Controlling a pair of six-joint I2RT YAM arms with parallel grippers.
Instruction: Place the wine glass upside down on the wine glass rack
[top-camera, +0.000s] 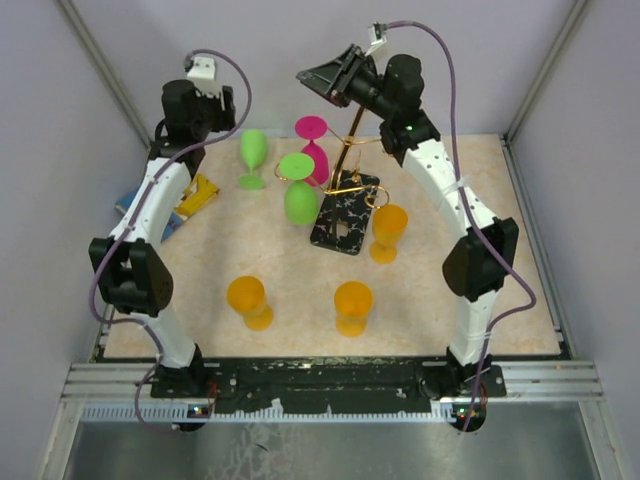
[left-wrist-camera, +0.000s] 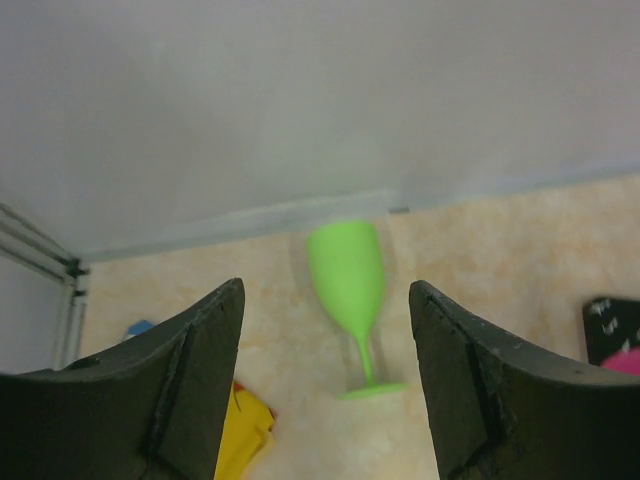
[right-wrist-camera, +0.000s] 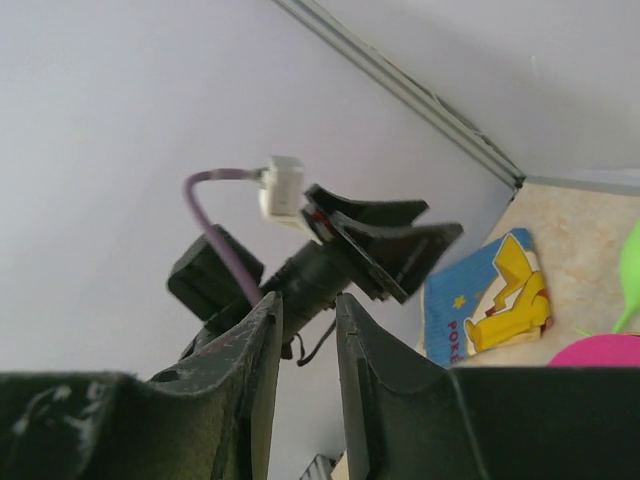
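A green wine glass (top-camera: 253, 152) lies at the back left, seen centred between the open fingers of my left gripper in its wrist view. The gold rack (top-camera: 345, 190) holds an upside-down green glass (top-camera: 301, 203) and a pink glass (top-camera: 314, 162). My right gripper (top-camera: 325, 78) is raised above the back of the rack; in its wrist view the fingertips (right-wrist-camera: 354, 319) stand slightly apart with nothing visible between them.
Orange glasses (top-camera: 245, 296) (top-camera: 353, 302) (top-camera: 389, 225) stand at the front and right. A blue-and-yellow card (top-camera: 197, 196) lies at the left. The front middle of the table between them is clear.
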